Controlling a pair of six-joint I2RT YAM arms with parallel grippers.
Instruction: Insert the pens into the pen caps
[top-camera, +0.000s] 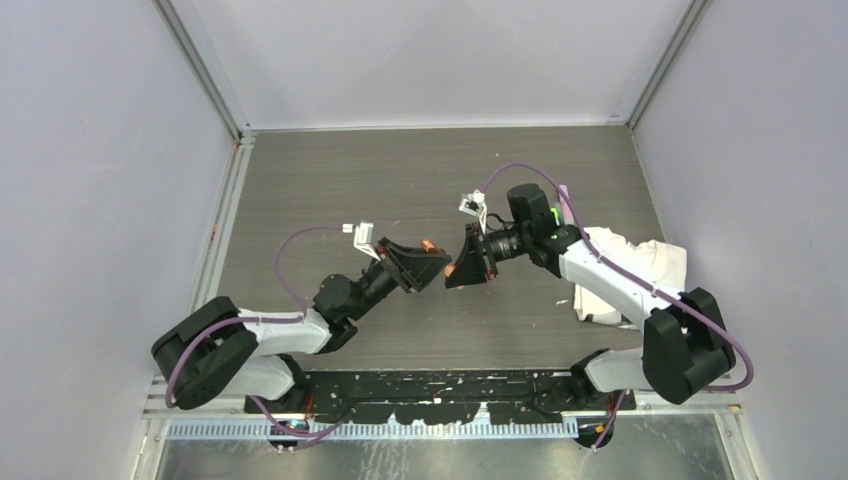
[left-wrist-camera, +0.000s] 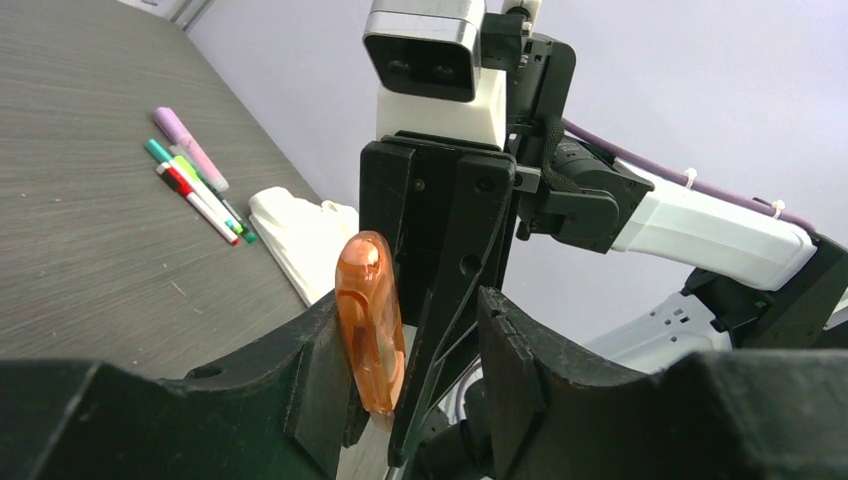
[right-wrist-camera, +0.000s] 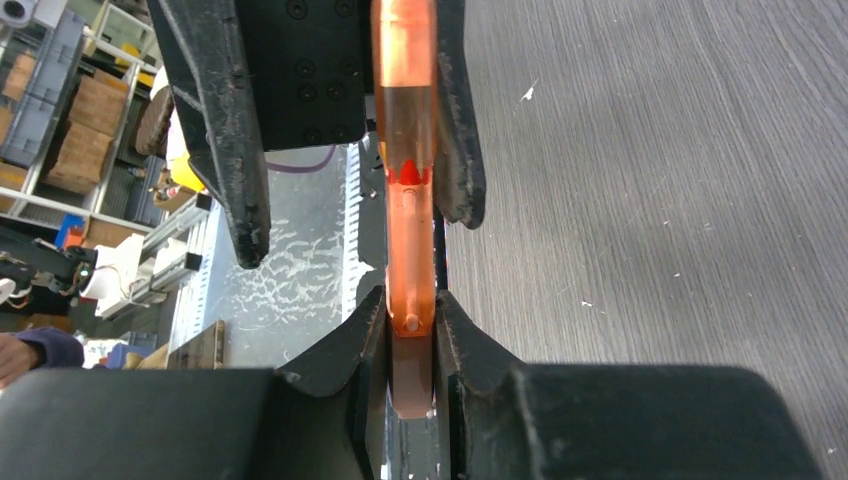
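In the right wrist view my right gripper is shut on an orange pen (right-wrist-camera: 409, 255), which stands lengthwise with a red tip part showing through. An orange cap (right-wrist-camera: 406, 45) is in line above it, joined by a clear greyish stretch; how deeply the pen sits in it I cannot tell. My left gripper is open around the upper part, its fingers (right-wrist-camera: 240, 185) spread, one well clear and the other close beside the pen. In the top view both grippers meet near the table's middle, hiding most of the pen.
Several other pens (left-wrist-camera: 200, 195) and a pink marker (left-wrist-camera: 190, 147) lie on the table beyond, to the right. A folded white cloth (top-camera: 640, 268) lies at the right edge. The left and back of the table (top-camera: 330, 180) are bare.
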